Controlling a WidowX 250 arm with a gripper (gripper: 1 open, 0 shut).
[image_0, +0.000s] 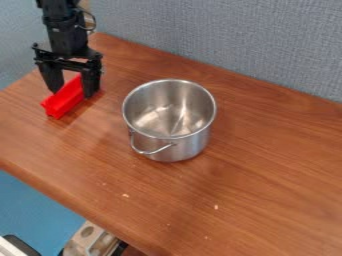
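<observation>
My black gripper (71, 78) is low over the wooden table at the upper left, its two fingers spread on either side of a red block (63, 100) that lies on the tabletop. Whether the fingers touch the block is hard to tell. A steel pot (168, 115) with a wire handle stands to the right of the block, empty and apart from it.
The wooden table (261, 185) is clear to the right and front of the pot. A grey padded wall (254, 40) runs along the back. Metal fixture parts (91, 240) show at the lower left edge.
</observation>
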